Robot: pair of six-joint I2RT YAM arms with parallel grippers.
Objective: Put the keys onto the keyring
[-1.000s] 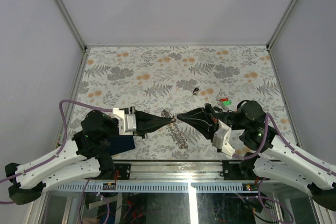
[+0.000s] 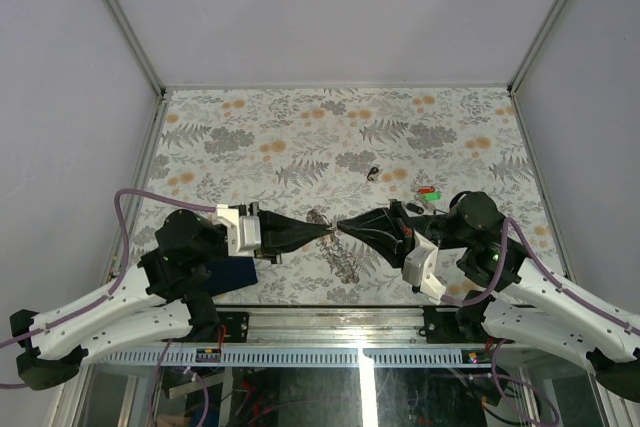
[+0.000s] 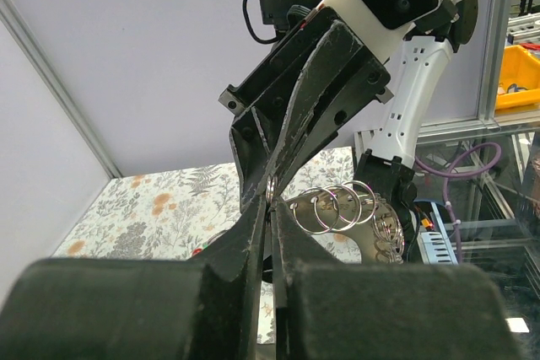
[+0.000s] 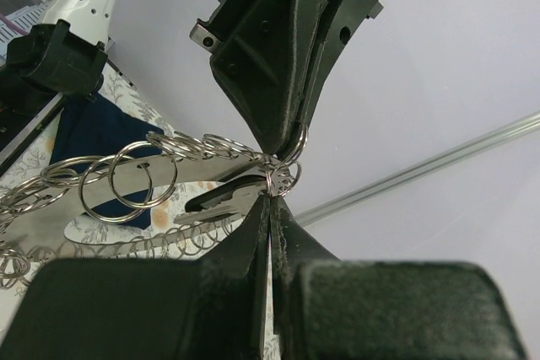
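Note:
My left gripper [image 2: 328, 230] and right gripper [image 2: 342, 226] meet tip to tip over the middle of the table, both shut. In the left wrist view a thin metal ring [image 3: 270, 187], nearly edge-on, rises from the left fingertips. A small ring [image 4: 270, 181] stands at the right fingertips in the right wrist view, linked with or touching a larger ring [image 4: 301, 147] at the left fingers; which passes through which is unclear. A dark-headed key [image 4: 221, 197] hangs close behind these rings. Several bigger rings [image 4: 131, 183] sit along a metal strip beside them.
A dark blue cloth or pad [image 2: 235, 274] lies by the left arm. Small red [image 2: 427, 190] and green [image 2: 432, 196] items lie near the right arm, and a small black item [image 2: 373, 173] farther back. The back of the table is otherwise clear.
The left arm looks still, and both grippers stay shut.

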